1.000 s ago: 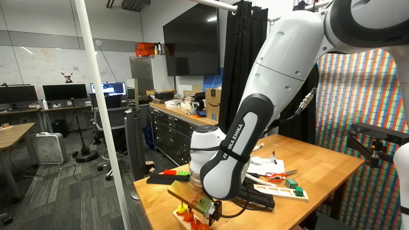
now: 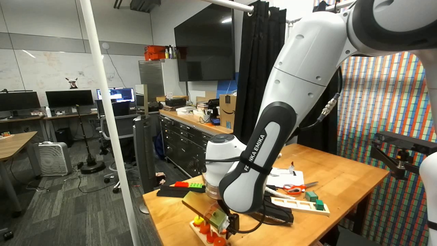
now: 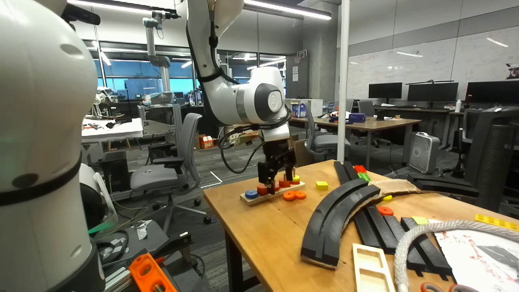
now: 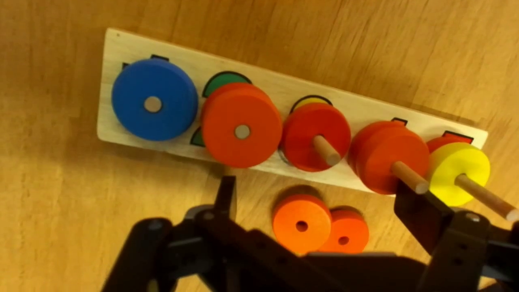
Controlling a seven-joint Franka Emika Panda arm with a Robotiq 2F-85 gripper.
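Observation:
A pale wooden board (image 4: 124,44) carries a row of pegs with round discs. From left to right in the wrist view stand a blue disc (image 4: 134,104), an orange-red stack (image 4: 233,107), a red stack (image 4: 304,131), another orange-red stack (image 4: 389,141) and a yellow disc (image 4: 450,165) over red. Two loose orange discs, the nearer one (image 4: 294,231) and a smaller one (image 4: 355,233), lie on the table beside the board. My gripper is open, low over the board's side, holding nothing. Its right finger overlaps the orange-red and yellow discs in view; contact cannot be told.
A yellow block (image 3: 321,185) sits beyond the board. Black curved track pieces (image 3: 321,228), a white rope (image 3: 404,253), a wooden tray (image 3: 372,267) and red scissors (image 2: 293,189) take up other parts of the table. Bare wood (image 3: 262,226) lies in front of the board.
In exterior view 1 the arm has shifted slightly to the right. The board with its discs also sits a little further right and up in the picture.

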